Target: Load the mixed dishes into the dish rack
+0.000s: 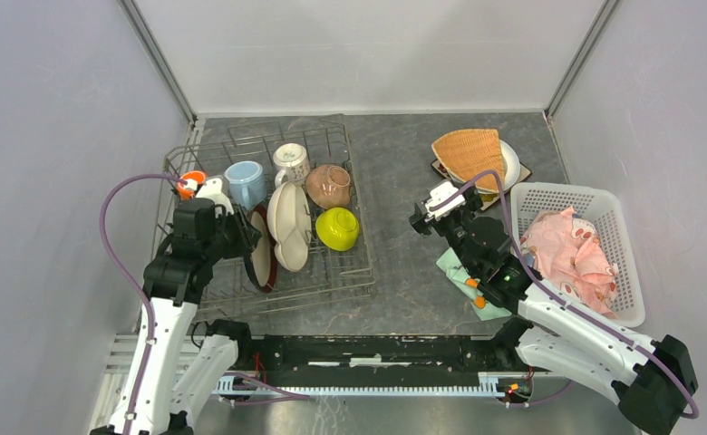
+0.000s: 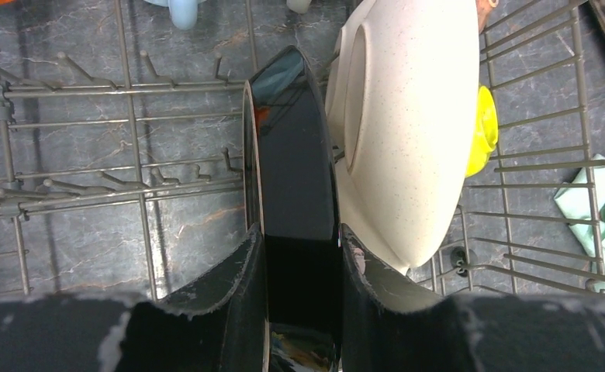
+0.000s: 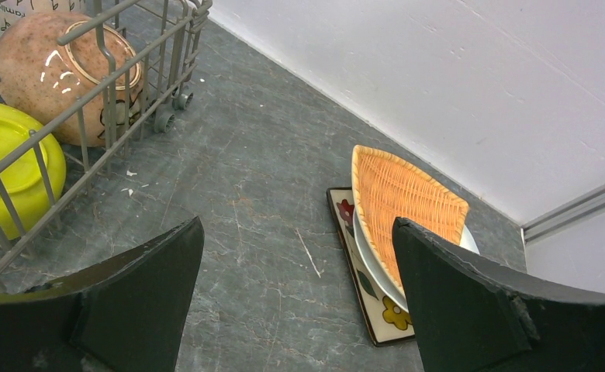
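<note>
The wire dish rack holds a dark-rimmed plate, white dishes, a yellow bowl, a brown bowl and several mugs. My left gripper is shut on the dark plate, which stands on edge left of the white dishes. My right gripper is open and empty, above the counter right of the rack. Back right, an orange woven basket lies on a white plate atop a patterned rectangular dish.
A white plastic basket with pink cloth stands at the right. A mint cloth lies beneath my right arm. Bare counter separates the rack from the stacked dishes. Walls close in the sides and back.
</note>
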